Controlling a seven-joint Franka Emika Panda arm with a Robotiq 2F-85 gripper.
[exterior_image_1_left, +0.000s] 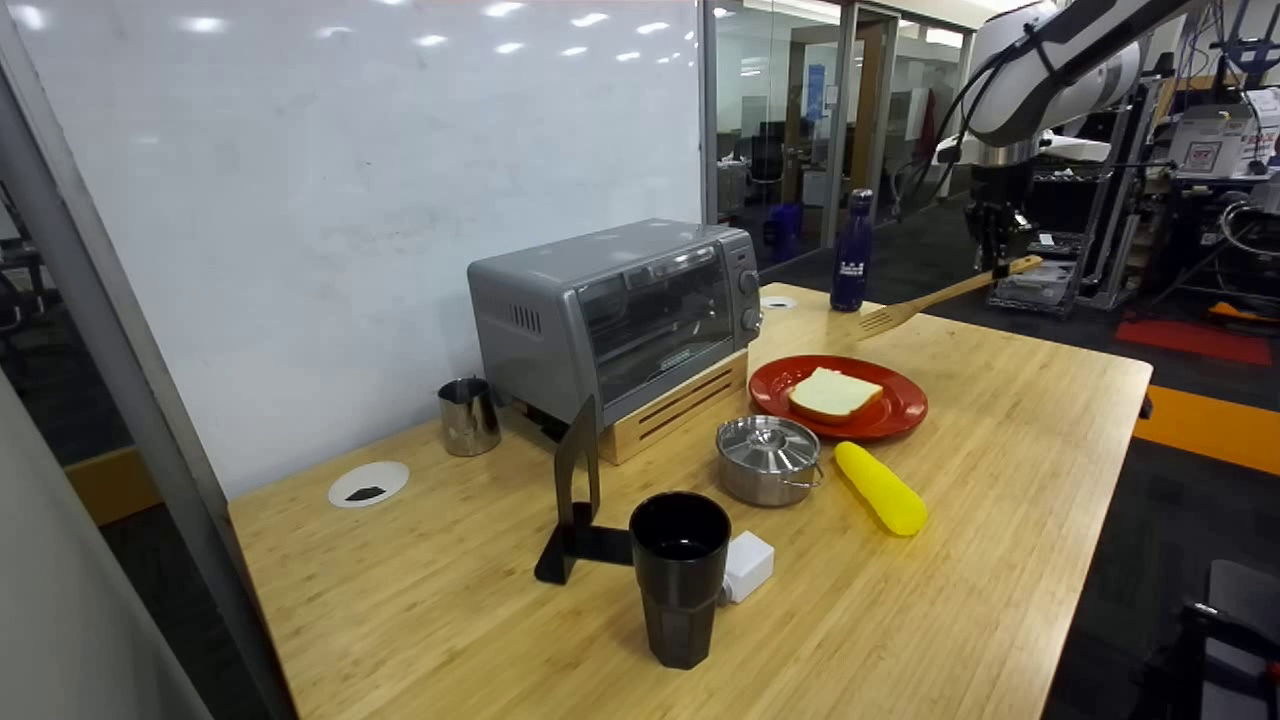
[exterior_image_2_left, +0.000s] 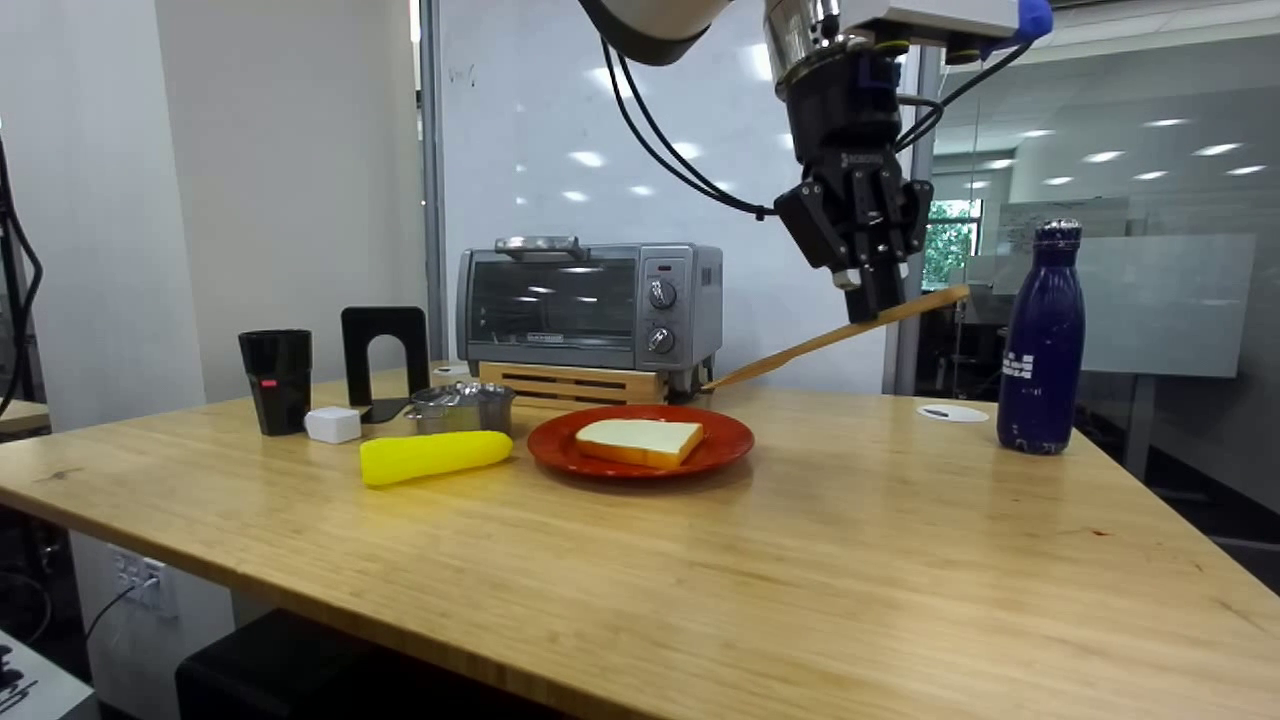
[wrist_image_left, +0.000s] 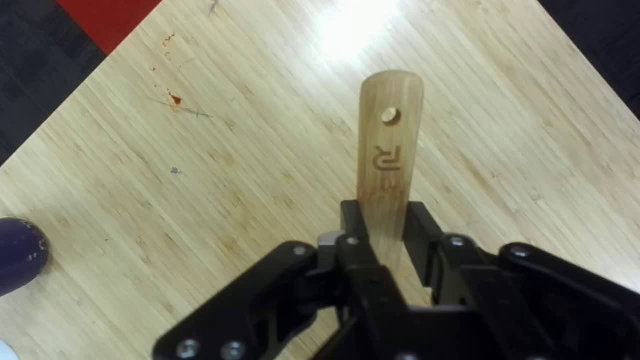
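Observation:
A slotted wooden spatula (exterior_image_1_left: 948, 293) slants through the air above the far part of the table, its blade end lower than its handle. My gripper (exterior_image_1_left: 1000, 266) holds it by its handle, as exterior view 2 also shows, with the spatula (exterior_image_2_left: 828, 341) crossing between the fingertips. From the wrist view, the handle (wrist_image_left: 390, 138) runs between the two dark fingers and its holed end sticks out past them. The blade is hidden there. A slice of bread (exterior_image_1_left: 836, 394) lies on the red plate (exterior_image_1_left: 908, 412), to the near side of the spatula.
The toaster oven (exterior_image_1_left: 660, 310) stands on a wooden stand by the whiteboard. A blue bottle (exterior_image_2_left: 1041, 348) is near the far edge. The lidded pot (exterior_image_1_left: 768, 460), yellow object (exterior_image_1_left: 882, 488) and black cup (exterior_image_1_left: 679, 576) stand nearer. Table right of the plate is clear.

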